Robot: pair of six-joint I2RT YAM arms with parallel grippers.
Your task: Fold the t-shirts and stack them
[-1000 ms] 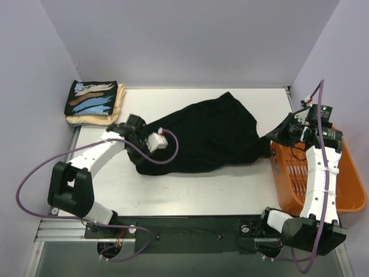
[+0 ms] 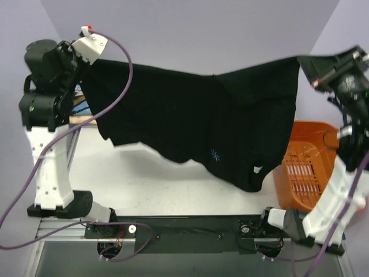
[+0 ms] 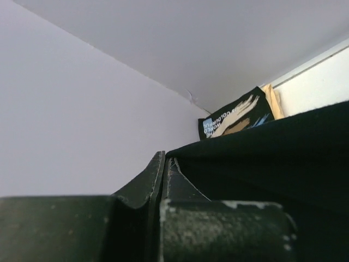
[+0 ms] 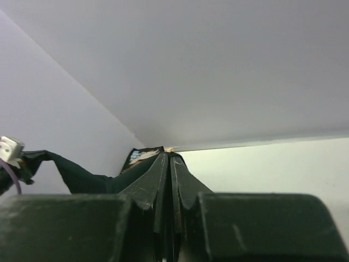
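Note:
A black t-shirt [image 2: 190, 121] with a small blue motif hangs stretched between my grippers, high over the white table [image 2: 132, 190]. My left gripper is shut on one corner of it, at the upper left in the top view. My right gripper is shut on the other upper corner, at the right. The shirt sags between them, its lower edge swinging toward the table's front. A folded stack with a printed dark shirt [image 3: 232, 117] on tan cloth lies at the back left, mostly hidden in the top view.
An orange basket [image 2: 320, 167] stands at the right of the table, partly under my right arm. Pale walls [image 2: 184, 29] bound the back and sides. The table's surface below the hanging shirt is bare in view.
Both grippers have risen and moved outward with the black shirt, lifting it off the table and spreading it.

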